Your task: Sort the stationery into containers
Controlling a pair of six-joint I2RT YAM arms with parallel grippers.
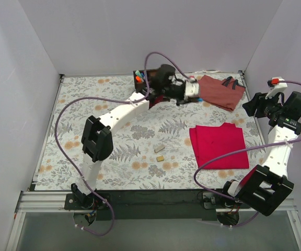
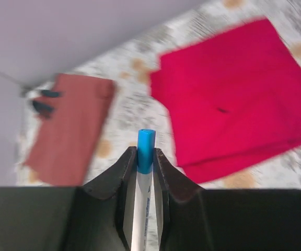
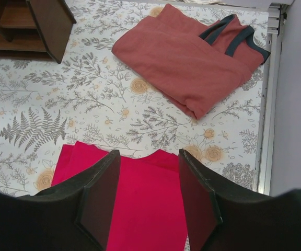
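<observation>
A white marker (image 2: 141, 209) with a blue end (image 2: 146, 144) is gripped by my left gripper, shut on it with the blue end pointing out past the fingertips. In the top view, that arm reaches to the back of the table, over the dark brown organizer (image 3: 48, 26), whose front it largely hides. Orange and teal pens (image 1: 138, 77) stand in the organizer's left part. At the right edge, above the table, my right gripper is open with nothing between its fingers. A yellow eraser (image 1: 160, 158) and a paler block (image 1: 159, 148) lie mid-table.
A folded red cloth (image 1: 221, 146) covers the right front of the table. At the back right lies a rust-coloured cloth bag (image 1: 221, 93) with dark straps. The left side of the flowered tabletop is free.
</observation>
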